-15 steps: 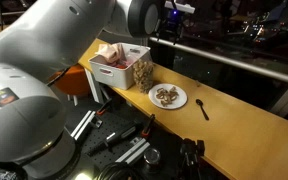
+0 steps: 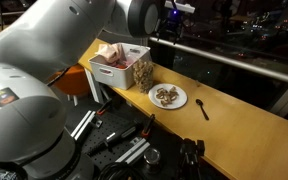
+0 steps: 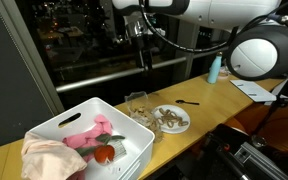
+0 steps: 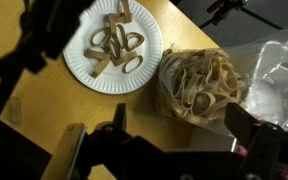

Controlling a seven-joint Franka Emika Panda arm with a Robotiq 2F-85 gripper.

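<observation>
A white plate (image 4: 72,58) holds several flat brown loops (image 4: 116,45). Beside it is a clear plastic bag or tub (image 4: 192,88) full of similar brown loops; which of the two it is, I cannot tell. My gripper hangs above the table, its dark fingers wide apart at the bottom of the wrist view. Nothing shows between them there except the container and table lying lower down. In exterior view 2 the gripper (image 3: 141,62) is over the area behind the plate (image 3: 184,117), well clear of it.
Left of the container stands a white crate (image 2: 107,73) with pink and pale cloth (image 3: 54,163) in it. A dark spoon (image 2: 203,110) lies right of the plate. The right side of the wooden table (image 2: 249,130) is mostly bare. Cables and tools clutter the dark area in front.
</observation>
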